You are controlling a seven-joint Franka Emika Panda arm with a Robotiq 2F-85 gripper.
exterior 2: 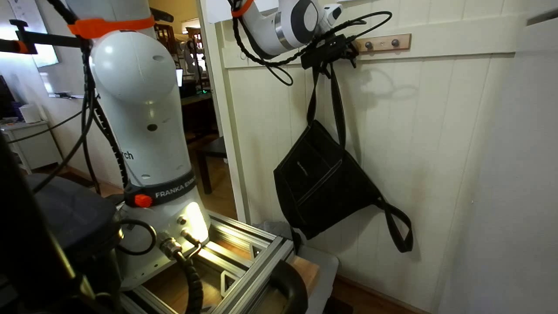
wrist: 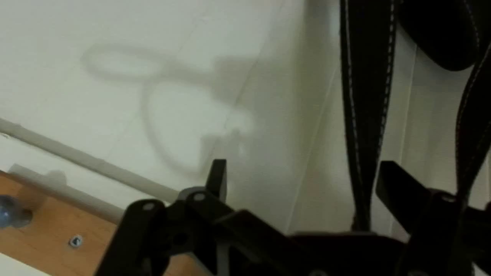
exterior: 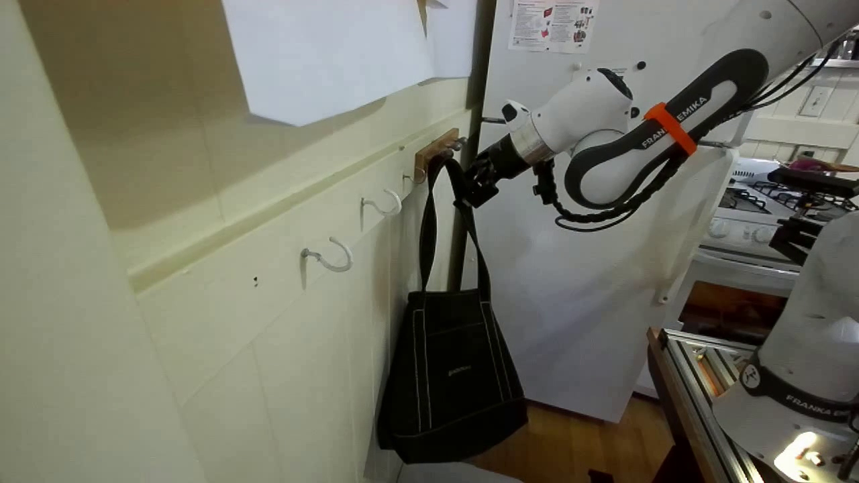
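A black tote bag [exterior: 459, 354] hangs by its strap [exterior: 431, 233] from a wooden peg rail [exterior: 435, 154] on the cream wall. In exterior view 2 the bag [exterior 2: 321, 175] hangs tilted, its other strap [exterior 2: 400, 235] dangling at lower right. Up at the hung strap, close to the rail, is my gripper [exterior: 476, 186]. The wrist view has my gripper open, its fingers wide apart. One length of strap [wrist: 368, 105] runs down between them, close to the right finger [wrist: 399, 191]; whether it touches is unclear. A second length [wrist: 474, 119] passes outside that finger.
Two white hooks [exterior: 330, 256] on the wall are empty. White paper [exterior: 338, 48] hangs above them. A large white panel with papers [exterior: 556, 282] stands behind the arm. Below the bag is a light-coloured surface [exterior 2: 321, 269].
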